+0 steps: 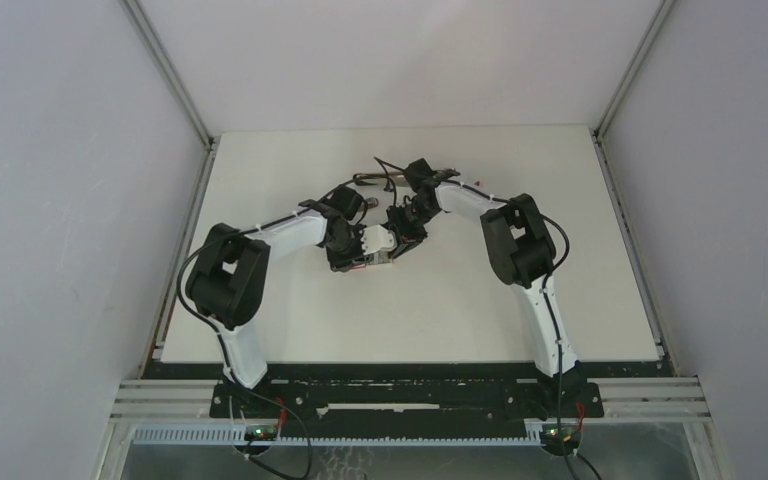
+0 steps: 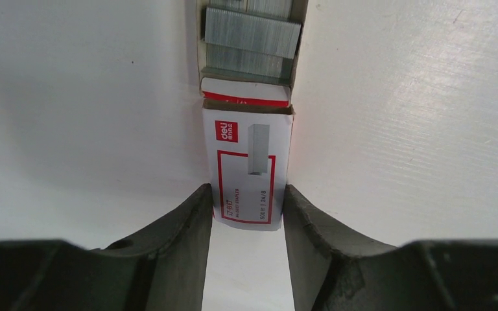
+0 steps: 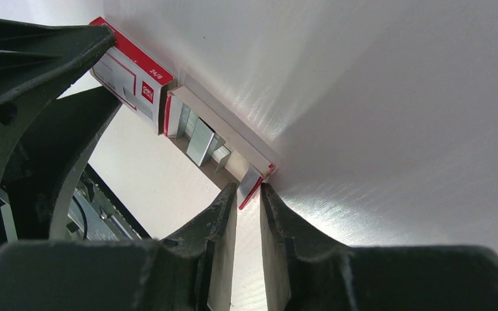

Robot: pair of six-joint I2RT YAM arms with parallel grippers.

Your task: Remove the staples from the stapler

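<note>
A white-and-red deli staple box sleeve [image 2: 246, 175] is pinched by my left gripper at the table surface. Its inner tray [image 3: 215, 116] is slid out, holding grey staple strips [image 2: 253, 29], one lying crosswise. My right gripper has its fingertips at the tray's far end flap, a narrow gap between them; whether it grips the flap is unclear. In the top view both grippers meet near the table's centre, hiding much of the box.
Behind the grippers lies a long object [image 1: 370, 180], perhaps the stapler, partly hidden by arms and cables, with a small dark item. The table [image 1: 440, 310] is clear at front and sides.
</note>
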